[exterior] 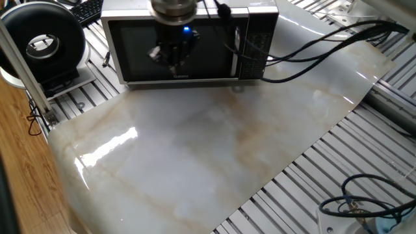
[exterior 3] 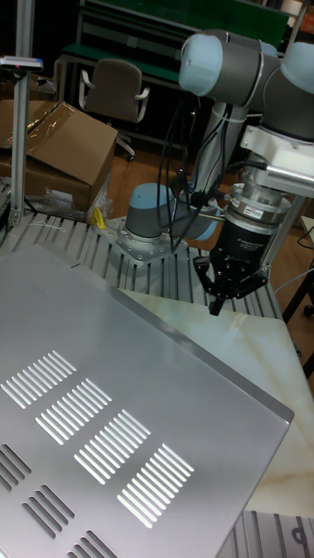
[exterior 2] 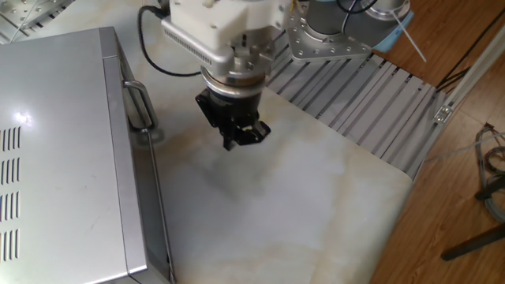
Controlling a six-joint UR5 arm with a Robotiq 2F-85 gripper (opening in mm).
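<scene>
A silver microwave with a dark glass door (exterior: 136, 49) stands at the back of the sheet in the first exterior view. Its door looks shut, and the upright handle (exterior: 236, 52) is on the door's right side. In the second view the same handle (exterior 2: 144, 102) sticks out from the microwave's front. My black gripper (exterior: 173, 65) hangs in front of the door, left of the handle in the first view. From the second view, the gripper (exterior 2: 241, 140) is clearly apart from the handle, pointing down over the sheet. Nothing shows held; how far apart the gripper's fingers stand is unclear.
A glossy marble-patterned sheet (exterior: 182, 149) covers the slatted table and is bare in front of the microwave. Black cables (exterior: 325, 49) loop across the right. A black ring-shaped object (exterior: 65, 29) stands on the left. The robot's base (exterior 3: 148, 219) is bolted beyond the microwave in the third view.
</scene>
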